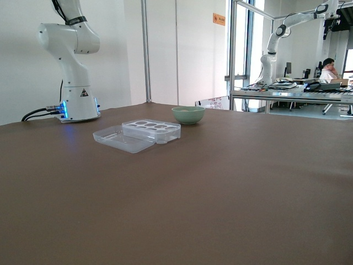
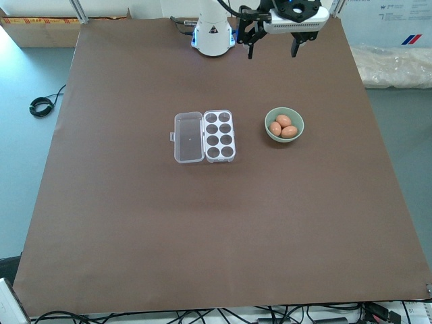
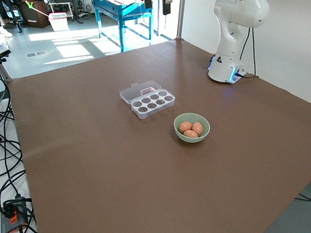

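Observation:
A mint bowl (image 2: 285, 136) (image 1: 188, 115) (image 3: 191, 138) holds several brown eggs (image 2: 283, 121) (image 3: 185, 126). Left of it in the left view lies a clear egg box (image 2: 219, 136) (image 1: 151, 131) (image 3: 152, 104), lid opened flat, its holes empty. My gripper (image 2: 272, 50) hangs at the back of the table near the robot base, high above and behind the bowl, its black fingers apart with nothing seen between them. In the right view only dark tips at the top edge show.
The brown table (image 2: 216, 229) is otherwise clear. The white robot base (image 2: 212, 37) (image 3: 224, 68) stands at the back edge. Cables (image 2: 88, 317) run along the front edge, off the tabletop.

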